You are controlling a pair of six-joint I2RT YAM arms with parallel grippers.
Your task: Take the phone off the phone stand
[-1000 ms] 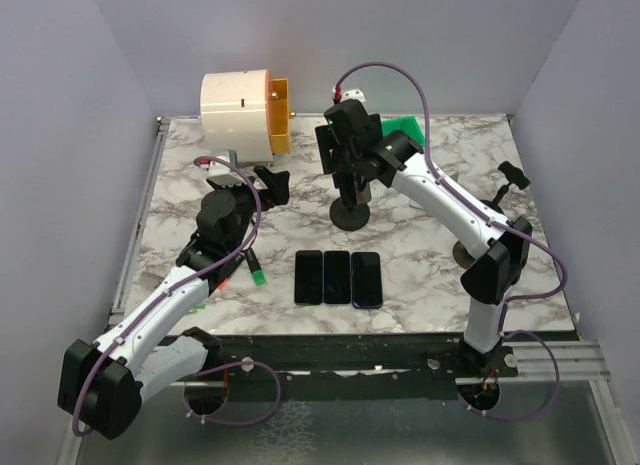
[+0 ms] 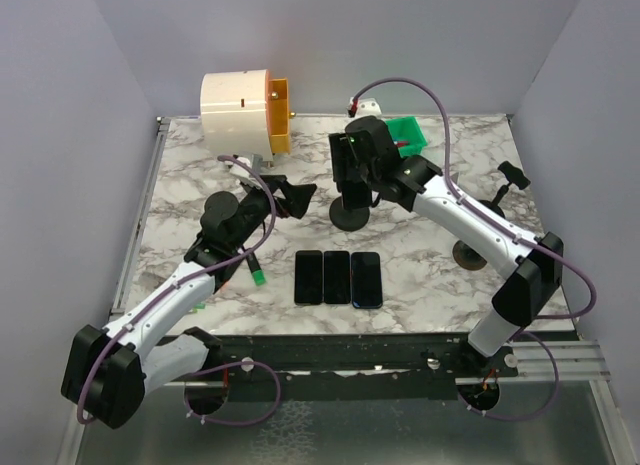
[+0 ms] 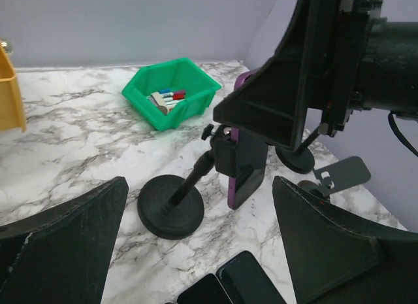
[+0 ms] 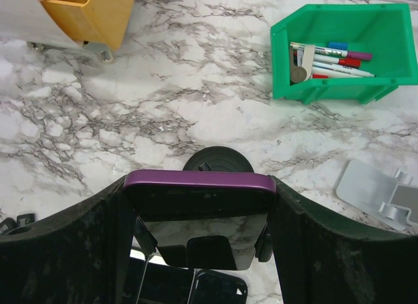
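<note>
My right gripper is shut on the phone (image 4: 200,180), one finger along each side. In the left wrist view the phone (image 3: 251,165) hangs upright with a purple edge, its upper part covered by the right fingers (image 3: 274,88). Directly beside it is the black clamp head of the phone stand (image 3: 226,153); whether they still touch I cannot tell. The stand's round base (image 2: 349,217) rests on the table. My left gripper (image 2: 283,193) hovers left of the stand, part open with empty space between its fingers.
Several dark phones (image 2: 337,278) lie flat in front of the stand. A green bin (image 4: 346,52) with pens stands behind, and a white and orange drum (image 2: 240,115) at the back left. More stands (image 2: 470,253) are at the right. Bare marble lies between the drum and bin.
My right gripper has shifted a little to the right and forward, with the phone in it. The left gripper has moved right, closer to the stand. The stand's base has stayed put.
</note>
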